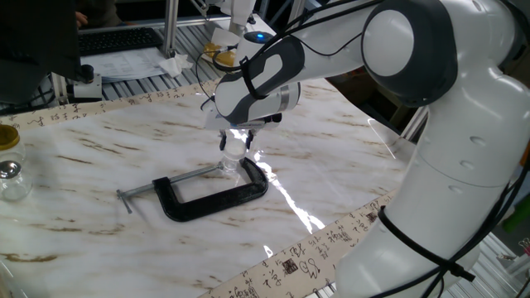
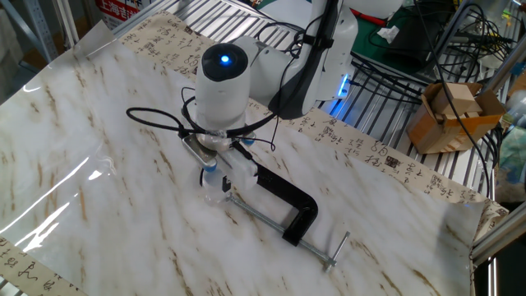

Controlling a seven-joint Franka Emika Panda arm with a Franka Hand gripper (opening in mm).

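A black C-clamp (image 1: 217, 201) with a metal screw lies flat on the marbled tabletop. A clear bottle or jar (image 1: 234, 151) stands at its open end, between the screw tip and the fixed end. Directly above is my gripper (image 1: 236, 142), pointing down, its dark fingers apart on either side of the clear piece's top. The fingers look open; whether the fingers touch it is hard to see. In exterior view 2, the gripper hides part of the clear bottle (image 2: 215, 186), and the clamp (image 2: 297, 212) extends to the right with its screw handle at the far end.
Clear jars (image 1: 13, 184), one with a yellow lid, stand at the left edge in exterior view 1. A cardboard box (image 2: 448, 123) sits off the table on the slatted rack. Much of the tabletop (image 2: 90, 173) is bare.
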